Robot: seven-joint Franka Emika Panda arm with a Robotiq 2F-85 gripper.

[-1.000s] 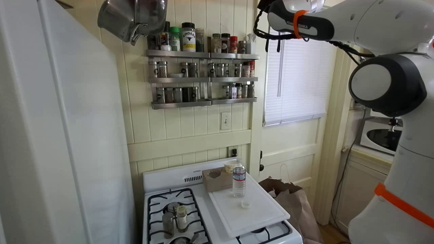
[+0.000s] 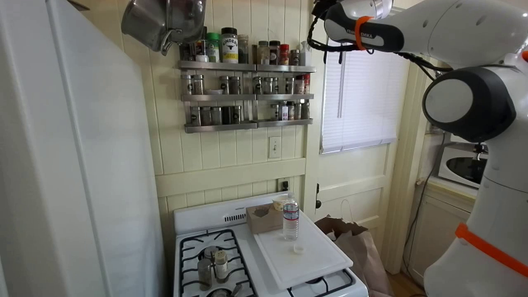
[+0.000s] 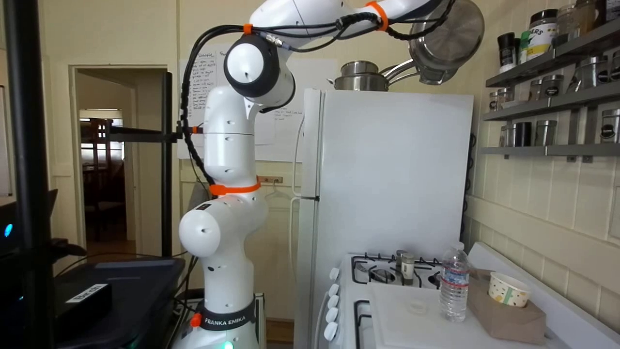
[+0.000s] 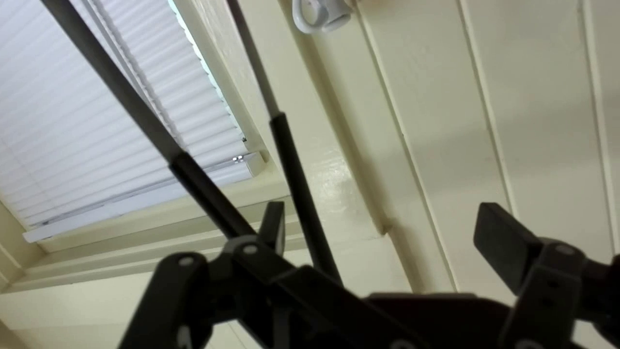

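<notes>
In the wrist view my gripper stands open, its two black fingers wide apart with nothing between them. Beyond it are the cream panelled wall and a window blind (image 4: 116, 116). Both exterior views cut the gripper off at the top, where the arm (image 2: 430, 29) reaches high over the stove side. Well below, a clear water bottle (image 2: 291, 220) stands upright on a white board (image 2: 302, 257) over the stove. Near it lies a small whitish ring-like piece (image 2: 298, 249). A patterned paper cup (image 3: 508, 289) rests on a brown cardboard box (image 3: 511, 320).
Spice racks (image 2: 220, 97) full of jars line the wall. Metal pans (image 2: 163, 22) hang near the fridge (image 3: 395, 168). Two shakers (image 2: 221, 265) stand on the burner grate. Two dark rods (image 4: 296, 192) cross the wrist view. A paper bag (image 2: 361, 252) stands beside the stove.
The arm's upper links have shifted slightly left in exterior view 1. The hanging pan sits slightly further right. Things on the stove have not moved.
</notes>
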